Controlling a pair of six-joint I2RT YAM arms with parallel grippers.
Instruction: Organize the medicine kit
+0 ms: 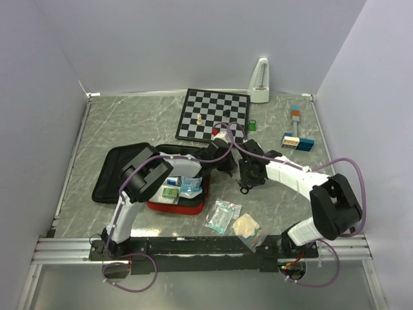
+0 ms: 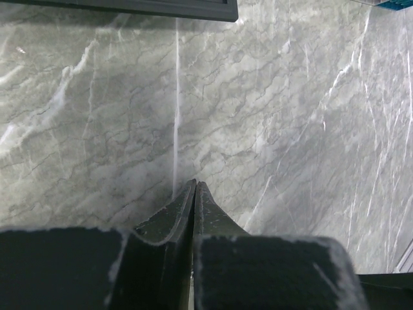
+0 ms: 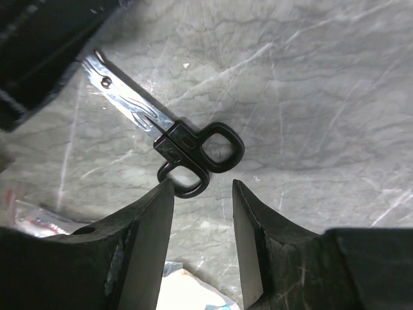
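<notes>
Black-handled scissors [image 3: 187, 155] lie on the grey marbled table, their metal blades pointing up-left in the right wrist view; the handles [image 1: 244, 190] also show in the top view. My right gripper is open, its fingertips apart just behind the handles and nothing held between them. My left gripper hovers over bare table right of the kit, tips together with nothing visible between them. The red medicine kit [image 1: 181, 210] stands open under my left arm, holding a green box [image 1: 170, 192], a blue-labelled item [image 1: 173, 181] and a bluish packet [image 1: 191, 186]. My left arm hides part of it.
Two clear bags [image 1: 222, 216] lie in front of the grippers. A black lid [image 1: 105, 184] lies left, a chessboard [image 1: 187, 132] behind, with a white metronome [image 1: 259, 82] and a blue block toy [image 1: 304, 144] farther right. The front right table is clear.
</notes>
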